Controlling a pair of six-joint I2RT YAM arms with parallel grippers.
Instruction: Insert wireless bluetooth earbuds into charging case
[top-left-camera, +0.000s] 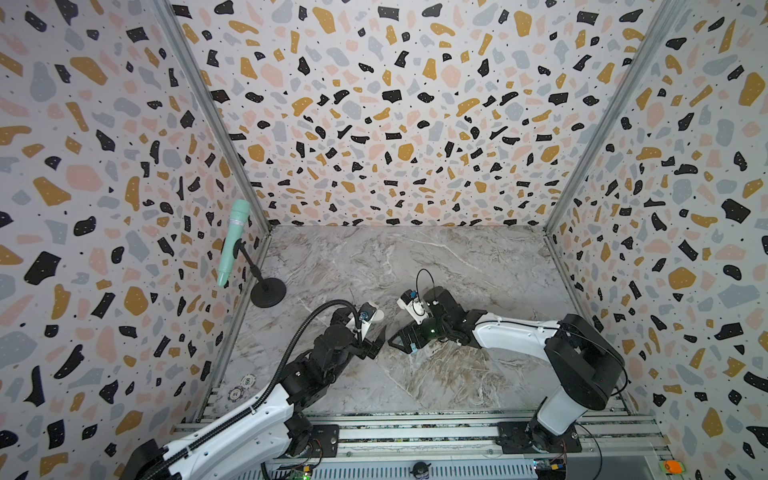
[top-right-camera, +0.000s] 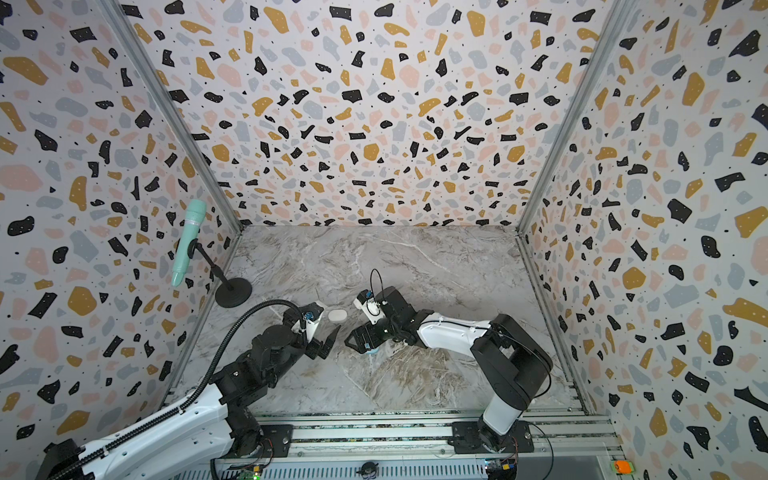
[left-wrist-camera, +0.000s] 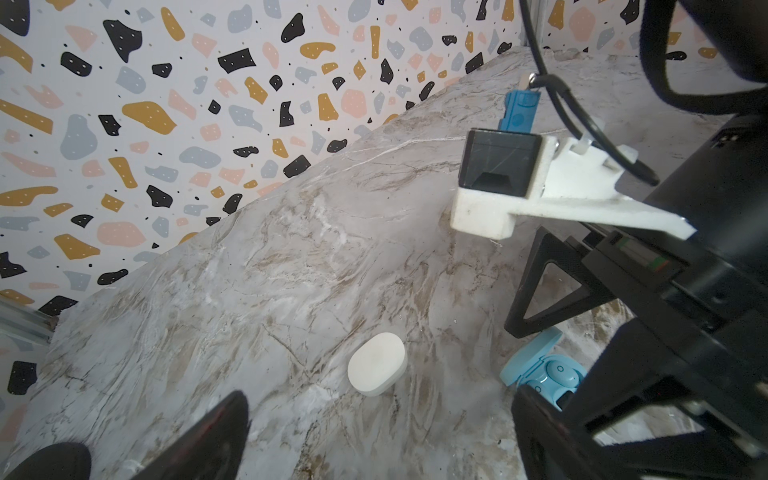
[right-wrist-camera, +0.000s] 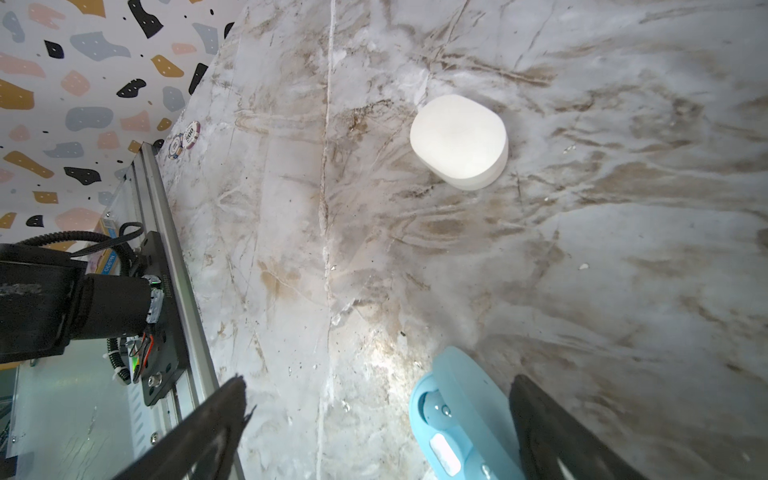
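Note:
A light blue earbud case (left-wrist-camera: 544, 368) with its lid raised lies on the marble table beneath my right gripper (top-left-camera: 408, 340), showing round shapes and slots inside; I cannot tell how many earbuds it holds. In the right wrist view the case (right-wrist-camera: 472, 400) sits between the blurred fingertips, which stand apart. A white oval case (right-wrist-camera: 458, 136) lies a short way off. My left gripper (top-left-camera: 372, 344) is open and raised at the left of the blue case, with nothing between its fingers.
A mint microphone on a black stand (top-left-camera: 268, 292) stands at the left. Small round discs (right-wrist-camera: 184, 140) lie near the front left edge. The back and right of the table (top-left-camera: 480, 256) are clear.

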